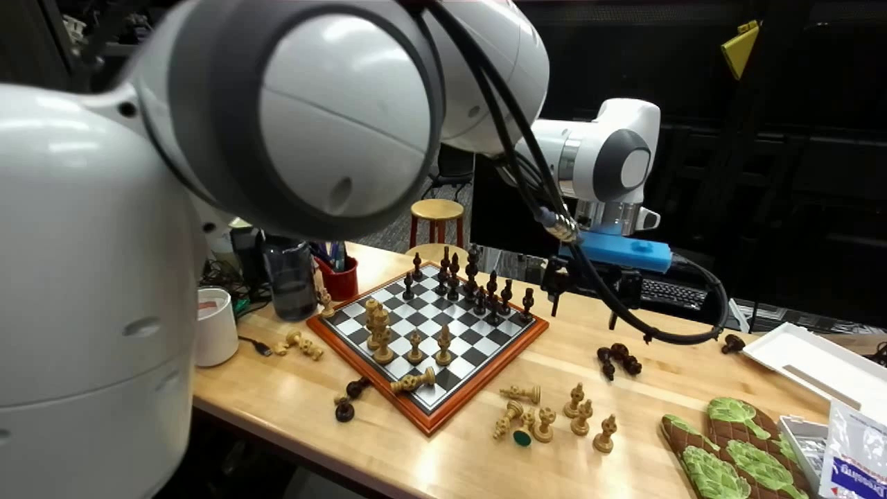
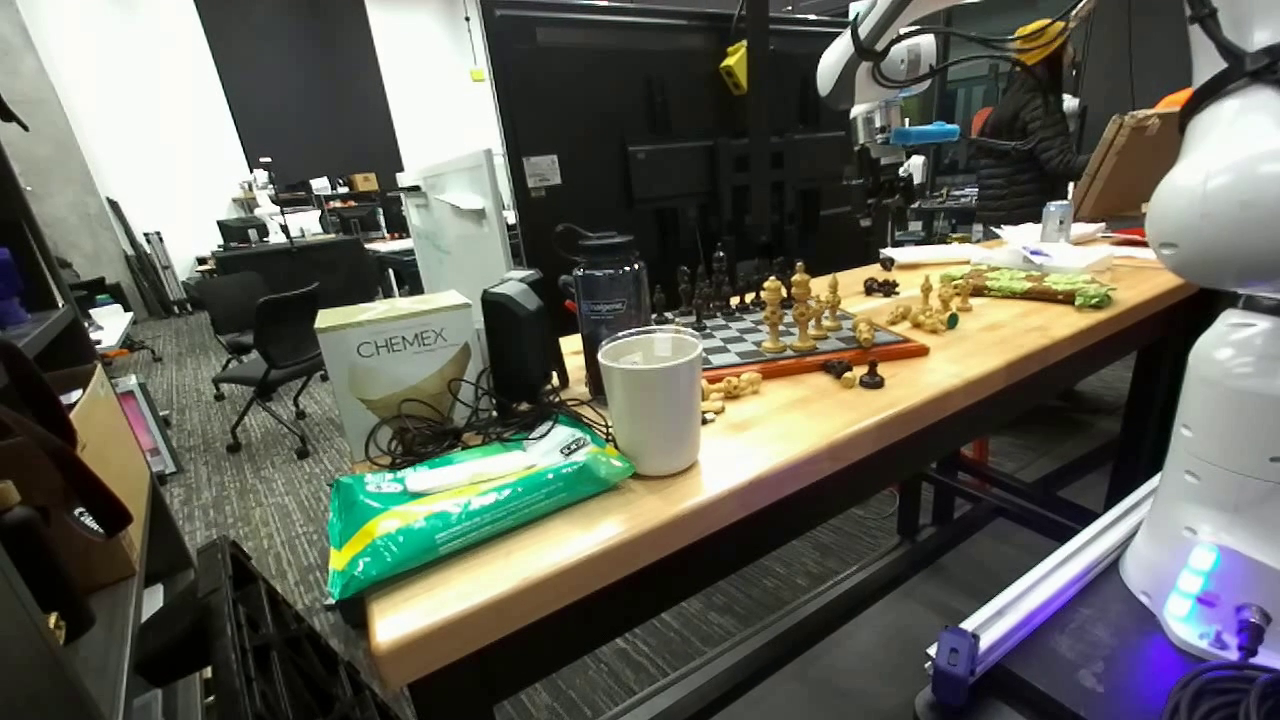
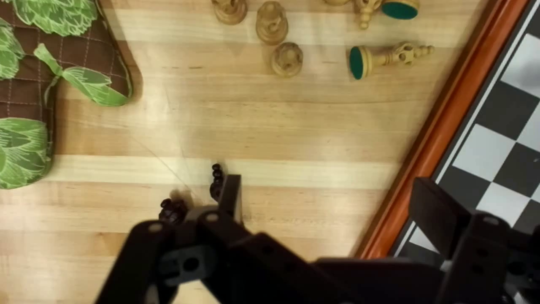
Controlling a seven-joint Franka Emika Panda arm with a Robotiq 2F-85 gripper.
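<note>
A chessboard (image 1: 466, 370) with a reddish wooden frame lies on the table. Dark pieces (image 1: 471, 272) stand along its far side, and several tan pieces (image 1: 443, 345) stand near its left side. One tan piece (image 1: 413, 380) lies on its side at the near edge. My gripper is open above the table by the board's right edge, nothing between its fingers. In the wrist view, dark pieces (image 3: 216, 183) lie on the wood beside and partly behind the left finger. Off the board, more tan pieces (image 1: 579, 407) stand or lie on the wood.
Brown and green oven mitts (image 1: 736, 449) lie at the right, near a white tray (image 1: 811, 366). At the left are a white cup (image 2: 654, 402), a dark bottle (image 2: 609, 300) and a green packet (image 2: 474, 498). Wood strewn with chess pieces separates the board and mitts.
</note>
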